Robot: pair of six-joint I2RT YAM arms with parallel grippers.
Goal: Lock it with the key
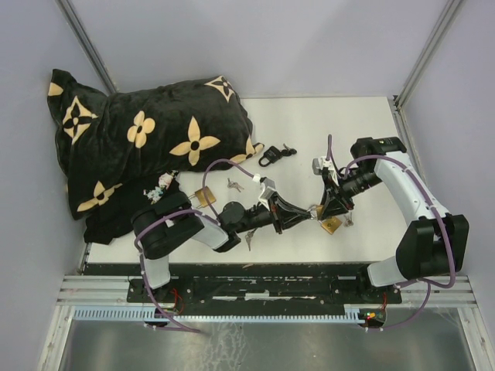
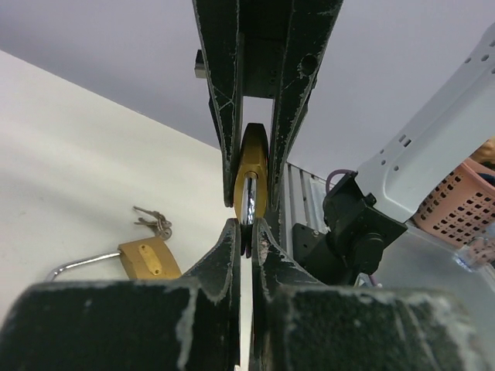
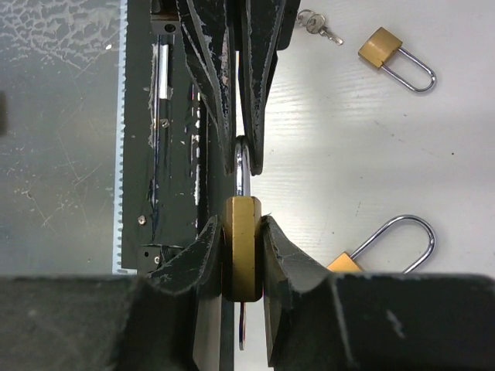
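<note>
A brass padlock [image 3: 244, 246] hangs between my two grippers, seen edge-on in both wrist views. My right gripper is shut on its brass body. At the other end, my left gripper is shut on the silver shackle [image 2: 249, 197]. From above, the two grippers meet tip to tip right of the table's centre, mostly covering the lock. A thin metal piece [image 3: 241, 328] shows below the body in the right wrist view; whether it is a key cannot be made out. How far the shackle sits in the body is hidden.
Another brass padlock [image 1: 331, 224] lies under the grippers, with keys [image 1: 348, 219] beside it. Further left are a brass padlock [image 1: 205, 196] and loose keys [image 1: 235, 185]. A black padlock [image 1: 269, 156] lies farther back. A dark flowered cushion [image 1: 155, 131] fills the back left.
</note>
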